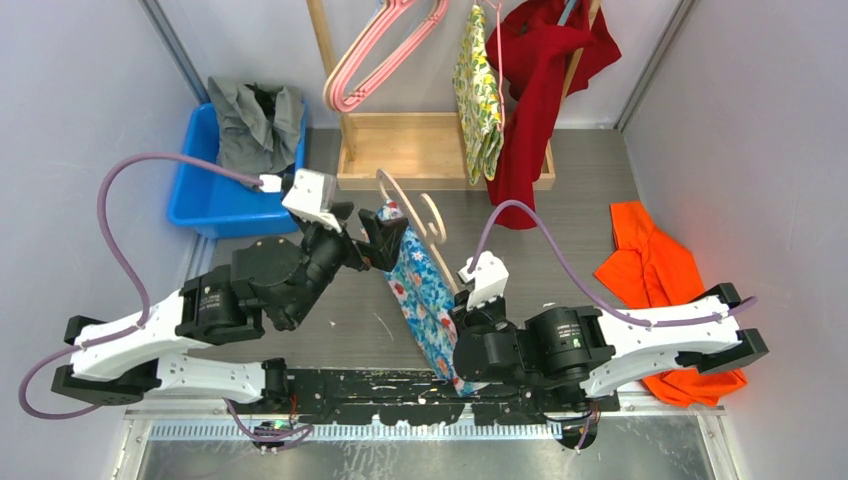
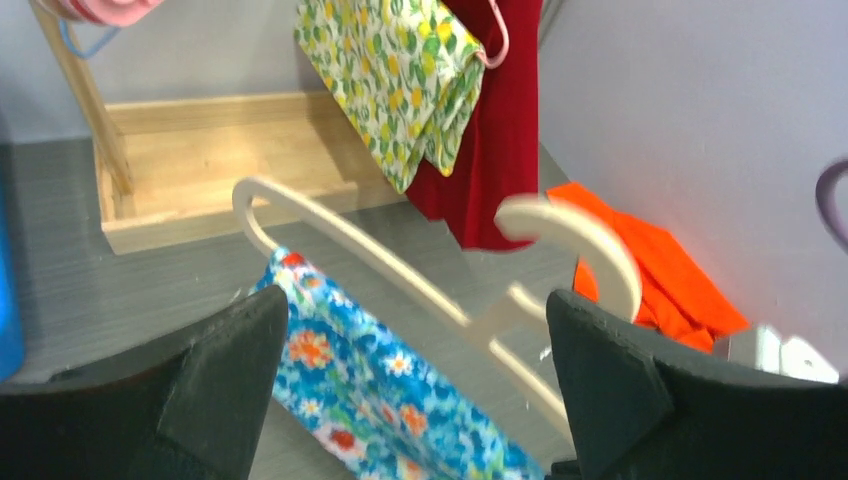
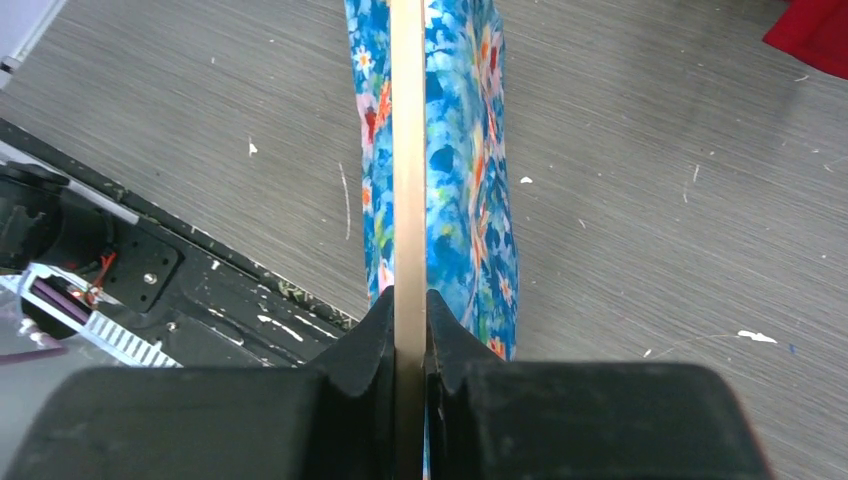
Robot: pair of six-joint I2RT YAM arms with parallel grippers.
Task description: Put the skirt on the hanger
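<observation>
The blue floral skirt [image 1: 418, 290] hangs along the pale hanger [image 2: 390, 262], draped beneath its bar. My right gripper is shut on the hanger's bar, and the skirt [image 3: 455, 200] falls below it. In the top view the hanger's curved hook [image 1: 433, 218] points up and to the right, free of both grippers. My left gripper [image 1: 385, 240] is open over the skirt's upper left end. Seen from the left wrist, its fingers [image 2: 215, 395] stand wide apart, with the skirt [image 2: 360, 380] and hanger showing in the gap beyond. How the skirt's far end is fastened is hard to tell.
A wooden rack [image 1: 405, 150] at the back carries pink hangers [image 1: 385, 55], a yellow floral garment [image 1: 477, 95] and a red cloth [image 1: 535, 90]. The blue bin [image 1: 215, 205] with grey cloth stands back left. Orange cloth [image 1: 660, 270] lies at right.
</observation>
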